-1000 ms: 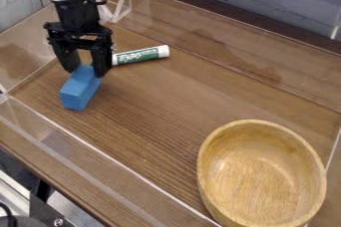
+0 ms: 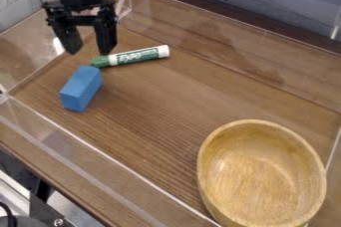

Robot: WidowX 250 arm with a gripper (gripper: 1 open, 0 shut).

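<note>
My black gripper hangs at the upper left of the camera view, its fingers apart with nothing visible between them. It is above and behind a blue block lying on the wooden table. Just right of the gripper lies a green-and-white tube, tilted slightly, on the table.
A round pale wooden bowl stands at the lower right. The middle and far right of the wooden table are clear. The table's edge runs along the lower left.
My gripper has risen and moved back, away from the blue block, which is now fully in view. The block and the tube look unmoved.
</note>
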